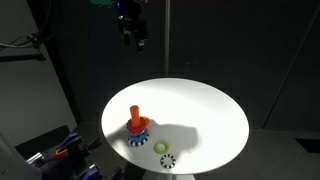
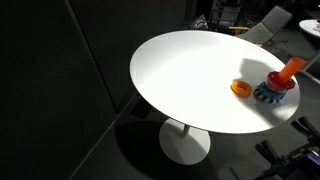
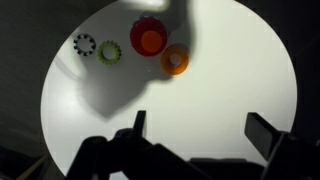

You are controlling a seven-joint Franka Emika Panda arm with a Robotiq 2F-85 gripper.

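Note:
On the round white table (image 1: 195, 110) stands a small stack: an orange cylinder (image 1: 135, 114) upright in a red cup-like piece (image 1: 131, 127), above a blue patterned piece (image 1: 138, 139). An orange ring (image 3: 175, 60) lies flat close beside the stack. Farther along are a green ring (image 1: 160, 147) and a black-and-white ring (image 1: 167, 160), each lying apart. High over the table hangs my gripper (image 1: 134, 43). In the wrist view its fingers (image 3: 138, 124) are spread wide, with only the tabletop between them.
Most of the tabletop is bare, and the loose pieces all keep to one side near the edge. Dark floor surrounds the table. A chair (image 2: 250, 30) stands behind it in exterior view 2.

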